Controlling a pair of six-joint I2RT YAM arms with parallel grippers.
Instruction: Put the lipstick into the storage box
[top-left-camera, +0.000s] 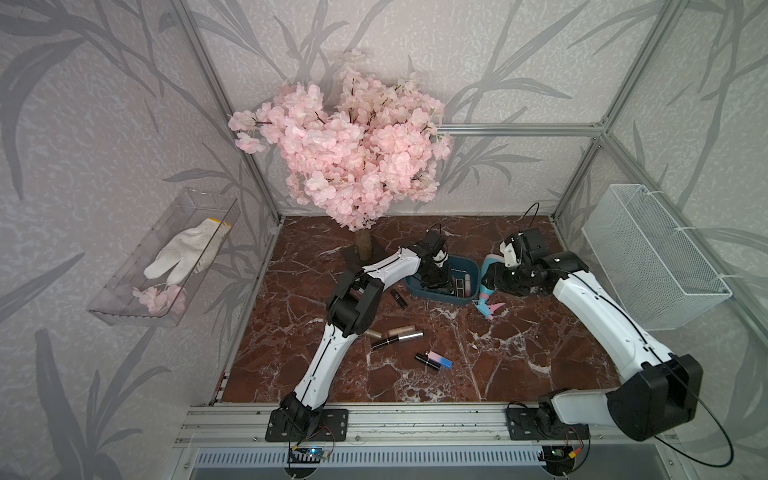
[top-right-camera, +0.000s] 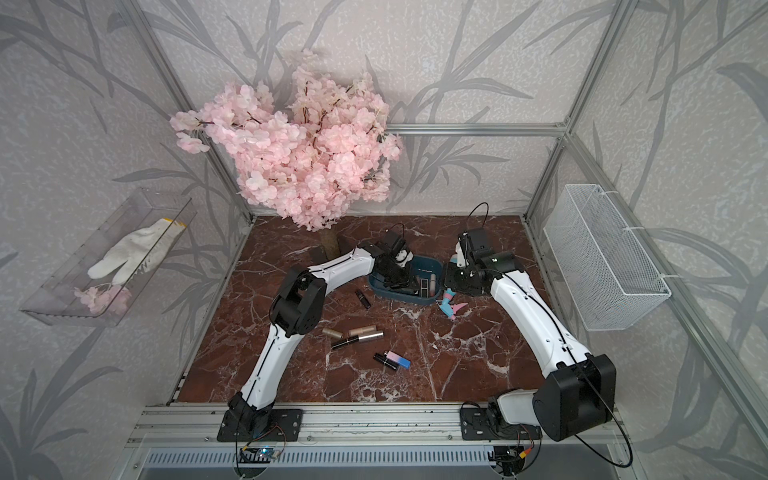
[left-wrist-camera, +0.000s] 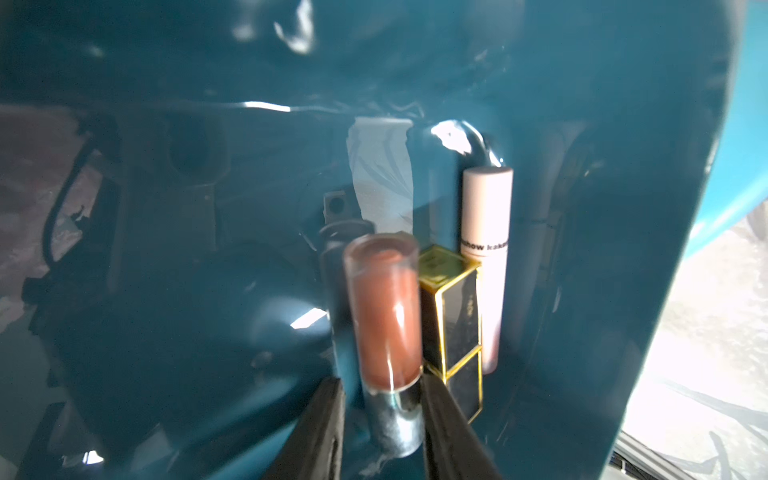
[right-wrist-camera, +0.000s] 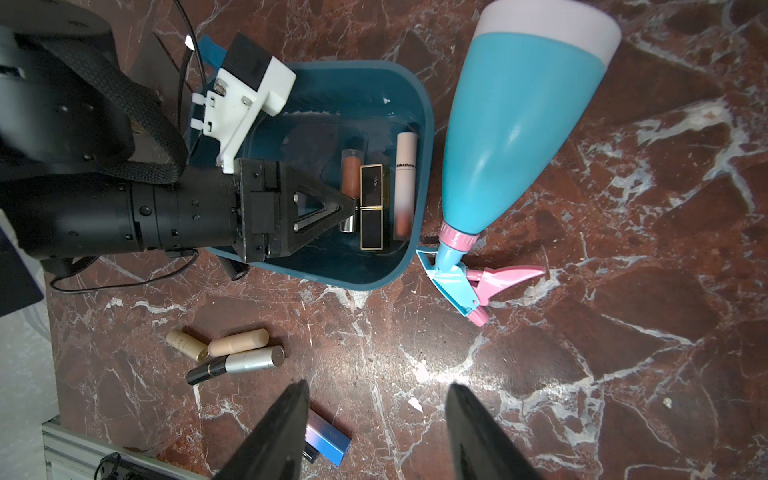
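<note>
The coral lipstick (left-wrist-camera: 385, 320), with a clear cap and silver base, lies on the floor of the blue storage box (right-wrist-camera: 392, 276). My left gripper reaches down into the box, slightly open; its fingers stand either side of the silver base, with a visible gap on the left. A black-and-gold lipstick (right-wrist-camera: 372, 192) touches or nearly touches the coral one, and a pink-white tube (right-wrist-camera: 405, 184) lies beyond, near the box's right wall. Over the marble table right of the box, my right gripper is open and empty.
A blue spray bottle (right-wrist-camera: 520, 120) lies along the box's right side. Several tubes, including a silver-black one (right-wrist-camera: 254, 359), and a blue-pink item (right-wrist-camera: 326, 438) lie on the table in front. A blossom tree (top-left-camera: 360, 152) stands behind left. The right of the table is clear.
</note>
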